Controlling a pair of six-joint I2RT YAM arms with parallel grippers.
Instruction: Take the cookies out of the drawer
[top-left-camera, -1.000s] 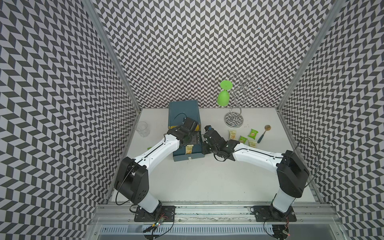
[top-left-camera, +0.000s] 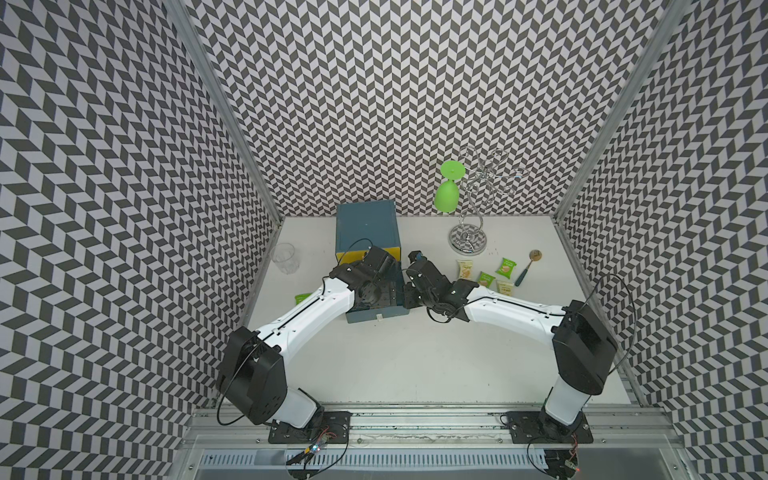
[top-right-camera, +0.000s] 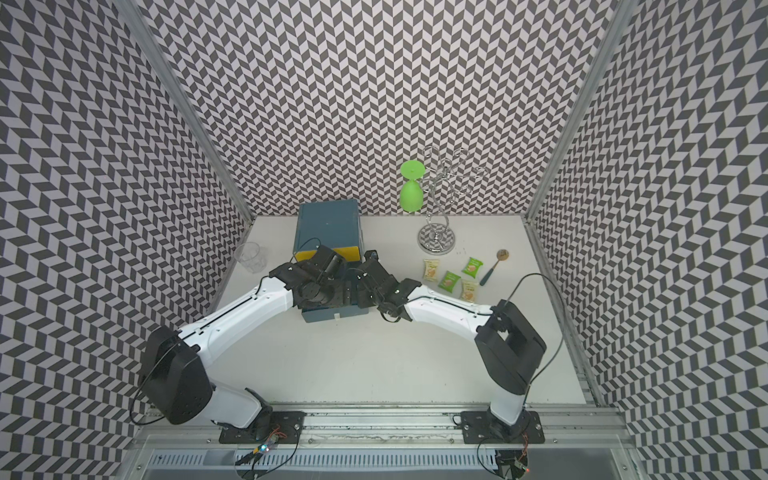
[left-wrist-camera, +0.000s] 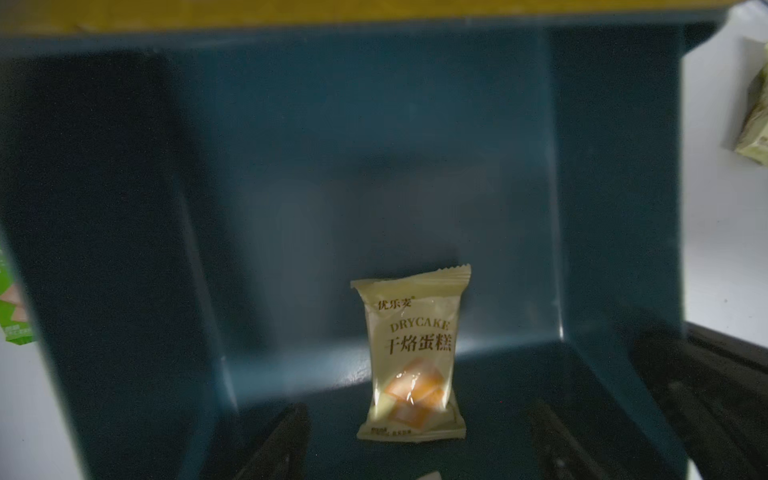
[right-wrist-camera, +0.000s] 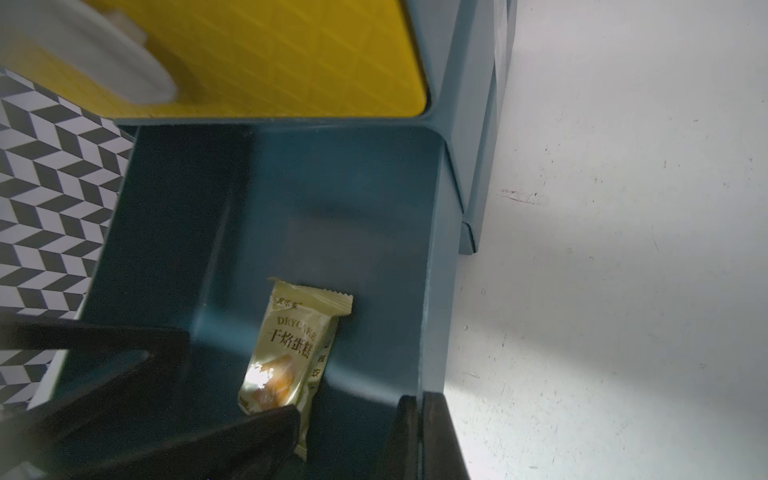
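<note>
A blue drawer unit (top-left-camera: 365, 224) with yellow front stands on the table, its lower drawer (top-right-camera: 334, 313) pulled out. In it lies a cream DRYCAKE packet, also seen from the side in the right wrist view (right-wrist-camera: 288, 352). My left gripper is open above the drawer, its fingers either side of the packet's lower end, apart from it. My right gripper is shut at the drawer's right wall, its fingertips at the rim.
Several packets (top-left-camera: 485, 280), a long-handled brush (top-left-camera: 524, 272) and a chrome rack (top-left-camera: 468, 238) with a green goblet (top-left-camera: 446, 194) are at right. A clear glass (top-left-camera: 285, 256) stands left. The table's front is clear.
My left arm has shifted over the last second, its gripper now covering the packet in the top left view. My right arm looks unchanged.
</note>
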